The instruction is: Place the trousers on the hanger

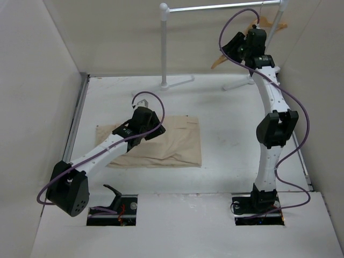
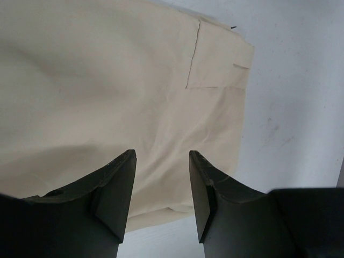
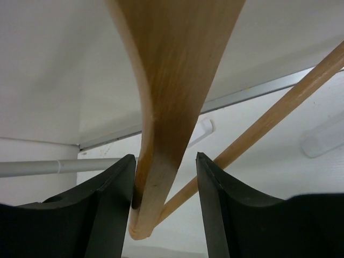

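Note:
The beige trousers (image 1: 180,141) lie flat on the white table; the left wrist view shows their cloth (image 2: 123,86) close up. Over them hovers my left gripper (image 1: 157,130), its fingers (image 2: 115,185) partly open with nothing between. A wooden hanger (image 1: 217,62) hangs from the rack at upper right, partly hidden by my right arm. My right gripper (image 1: 232,49) is at the hanger's left side. In the right wrist view one wooden bar (image 3: 166,91) passes between the parted fingers, near the left one, with a gap on the right.
The white rack's rail (image 1: 215,7) runs across the top, held by a left post (image 1: 164,51) and a right post. The hanger's lower bar (image 3: 269,115) slants behind in the right wrist view. Bare table (image 1: 231,145) lies right of the trousers.

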